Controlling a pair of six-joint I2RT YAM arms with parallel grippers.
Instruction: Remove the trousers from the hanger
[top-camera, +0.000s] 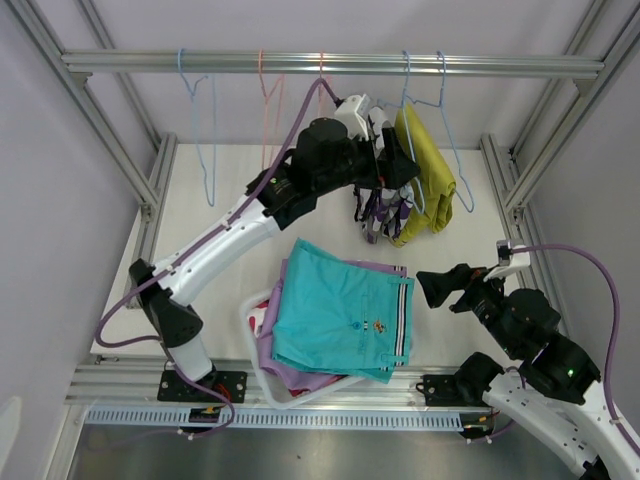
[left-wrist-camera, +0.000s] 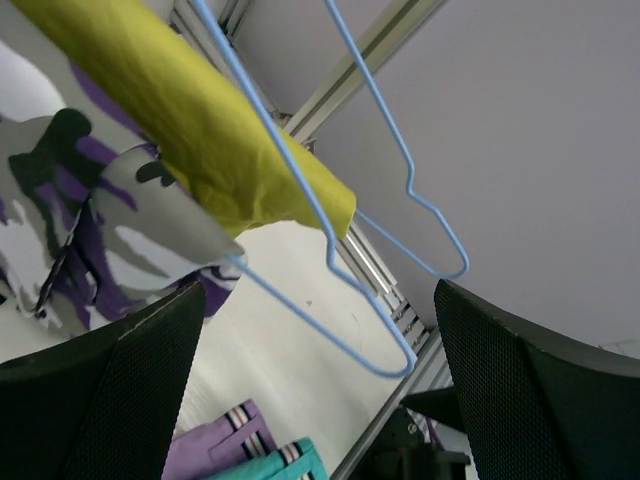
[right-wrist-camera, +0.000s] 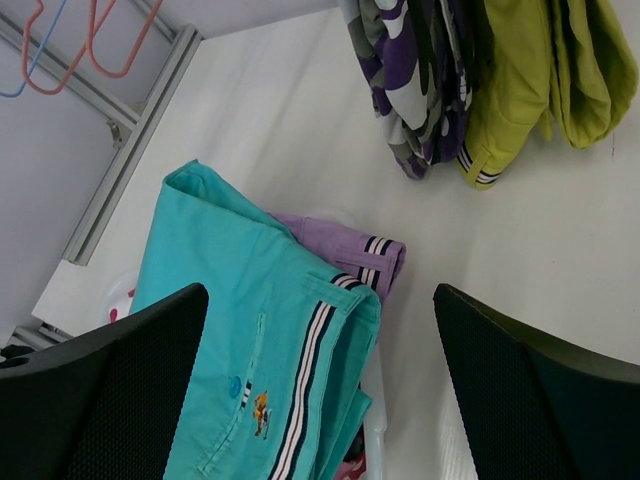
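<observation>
Camouflage trousers (left-wrist-camera: 80, 220) in white, grey and purple hang folded over a blue hanger (left-wrist-camera: 300, 170). My open left gripper faces them, with the hanger's corner and trousers beyond its fingers; from the top, my left gripper (top-camera: 392, 170) partly hides them. Yellow-green trousers (top-camera: 437, 190) hang on another blue hanger just to the right. My right gripper (top-camera: 440, 285) stands open lower right, below the hanging trousers, with nothing between its fingers.
Folded teal trousers (top-camera: 340, 310) and purple ones lie in a white tray (top-camera: 255, 355). Empty blue and pink hangers hang left along the rail (top-camera: 140, 62). The board (top-camera: 190, 250) has bare room at left and right.
</observation>
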